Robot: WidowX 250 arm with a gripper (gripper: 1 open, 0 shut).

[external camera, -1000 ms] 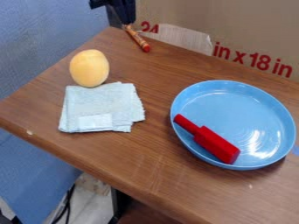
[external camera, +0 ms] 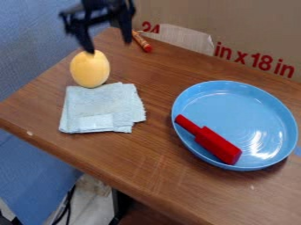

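Note:
My gripper (external camera: pixel 100 35) hangs blurred at the top left, dark, above and just behind a pale yellow egg-shaped object (external camera: pixel 90 68) on the wooden table (external camera: pixel 153 176). Whether its fingers are open or shut is unclear. A folded light blue cloth (external camera: pixel 100 110) lies just in front of the yellow object. A blue plate (external camera: pixel 247 114) on the right holds a red object with a handle (external camera: pixel 217 143). A thin orange stick (external camera: pixel 143 42) lies at the back, partly beside the gripper.
A cardboard panel (external camera: pixel 259 35) with red printing stands along the back. A blue padded surface (external camera: pixel 35 70) lies left of the table. The middle of the table is clear.
My gripper has come down into view at the top left, toward the yellow object. The objects on the table look unmoved.

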